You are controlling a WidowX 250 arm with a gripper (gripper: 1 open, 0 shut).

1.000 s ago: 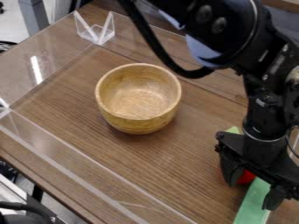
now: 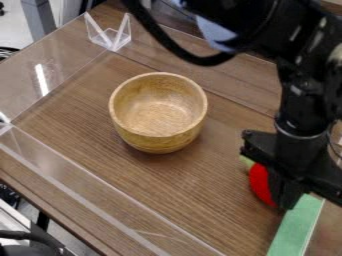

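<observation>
A red object (image 2: 263,183) with a pale green tip lies on the wooden table at the right, partly hidden under my black gripper (image 2: 287,203), whose fingertips sit low over it at the upper end of a green strip (image 2: 294,238). Whether anything is between the fingers is hidden by the gripper's body. A round wooden bowl (image 2: 158,101) stands left of the arm, apart from it.
A small clear plastic holder (image 2: 110,32) stands at the back left near the table edge. The table (image 2: 107,190) left of and below the bowl is bare.
My gripper and arm have moved slightly up and left from their earlier place, and more of the red object shows now.
</observation>
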